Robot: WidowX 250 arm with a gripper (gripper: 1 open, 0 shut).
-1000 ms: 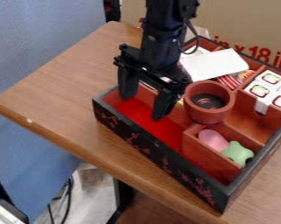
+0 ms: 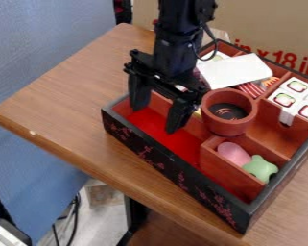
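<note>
My black gripper (image 2: 157, 108) points down into the red left compartment of a dark patterned box (image 2: 169, 156) on the wooden table. Its two fingers stand apart, open, over the bare red floor, with nothing visible between them. To the right are a terracotta cup (image 2: 228, 113), a pink egg-shaped piece (image 2: 230, 152) and a green piece (image 2: 260, 169) in a small compartment. White cards (image 2: 233, 70), a striped red item and white labelled pieces (image 2: 294, 102) fill the back and right.
The wooden table (image 2: 73, 96) is clear to the left of the box. A cardboard panel (image 2: 272, 29) stands behind. Cables and pale floor show below the table's front left edge.
</note>
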